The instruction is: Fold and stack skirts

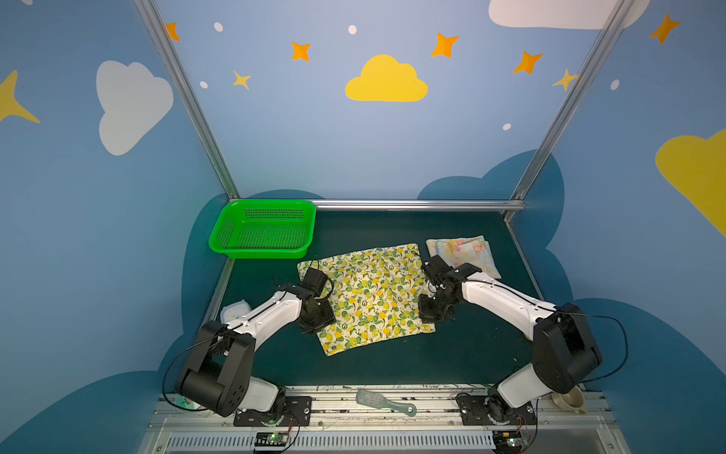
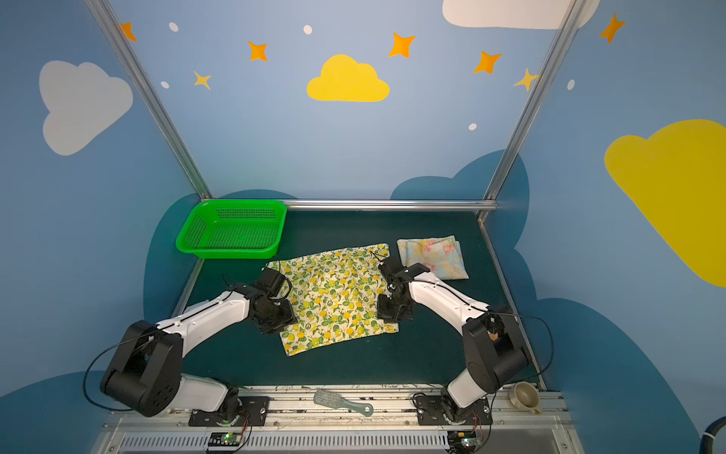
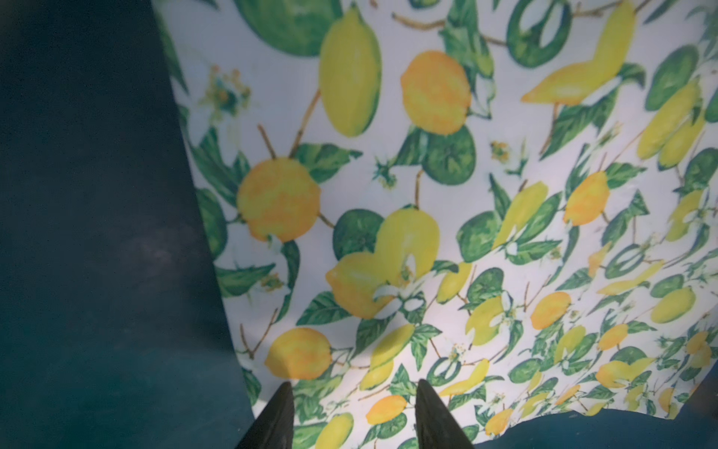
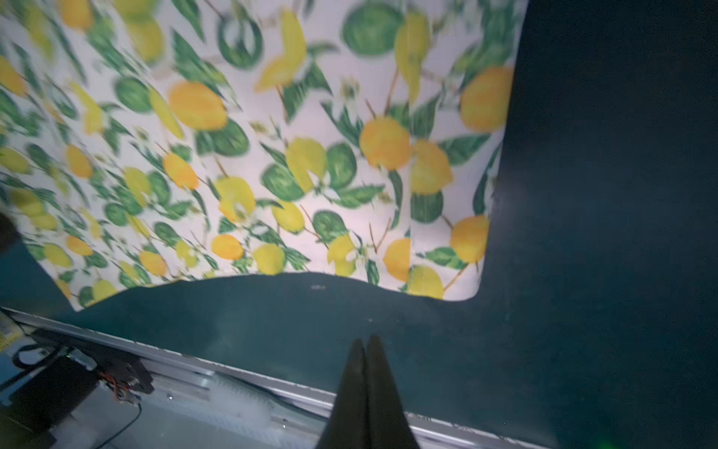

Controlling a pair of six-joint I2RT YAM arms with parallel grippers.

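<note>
A lemon-print skirt (image 1: 374, 295) lies spread out, mostly flat, in the middle of the dark green table. Over its left edge hovers my left gripper, its fingers parted with the lemon cloth showing behind them and nothing gripped. My right gripper is over the lemon-print cloth's right side in the top views. Its fingertips meet, with no cloth visible between them, and the lemon-print cloth's near right corner (image 4: 456, 280) shows in front of them. A folded pastel floral cloth (image 1: 465, 253) rests at the back right, behind my right arm.
A green basket (image 1: 264, 252) stands empty at the back left. On the front rail lies a grey-green brush (image 1: 385, 401), and a beige cup (image 2: 525, 397) sits at the right end. Bare table (image 1: 385, 370) runs along the front of the skirt.
</note>
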